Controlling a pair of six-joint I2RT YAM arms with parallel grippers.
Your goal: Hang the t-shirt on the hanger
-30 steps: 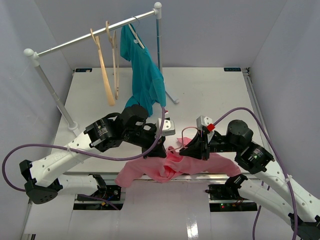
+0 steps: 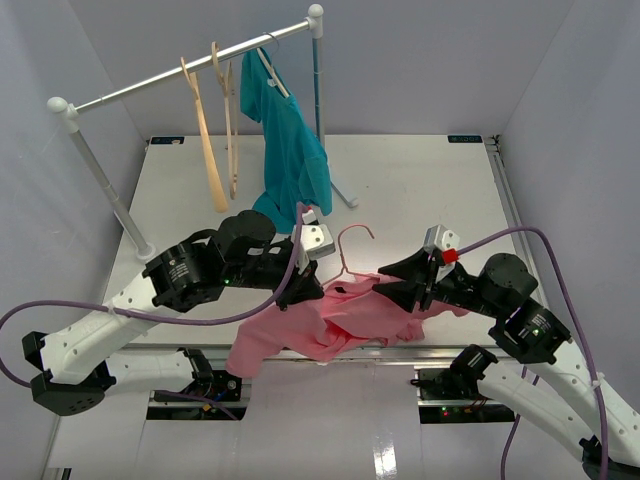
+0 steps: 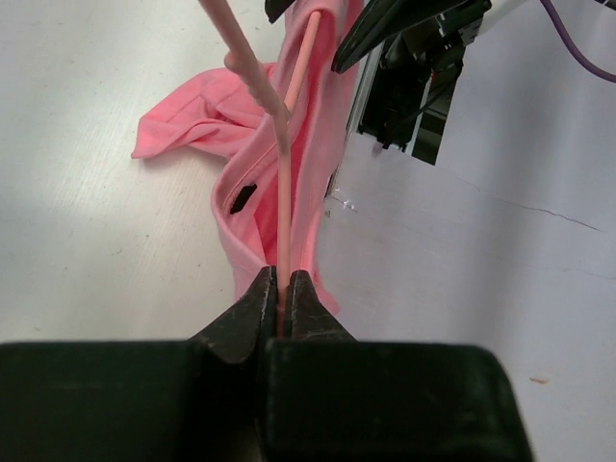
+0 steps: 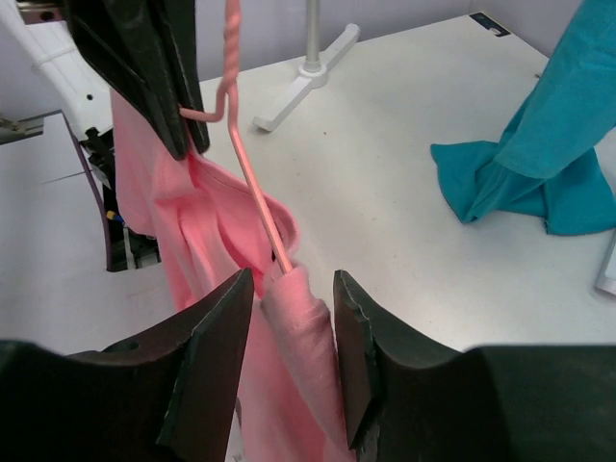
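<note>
A pink hanger (image 2: 343,250) lies partly inside the pink t-shirt (image 2: 350,315), which is draped over the table's front edge. My left gripper is shut on the hanger's arm, seen running up through the left wrist view. My right gripper is at the shirt's neckline, with a bunched fold of pink cloth over the hanger between its fingers; whether they press on it is unclear. In the top view the right gripper sits right of the hook, the left one left of it.
A white rack (image 2: 250,42) at the back left carries wooden hangers (image 2: 208,150) and a teal t-shirt (image 2: 290,160). The table (image 2: 420,180) is clear at the back right.
My left gripper has moved left, drawing the hanger with it, and its hook now shows higher and more clearly. My right gripper has shifted right.
</note>
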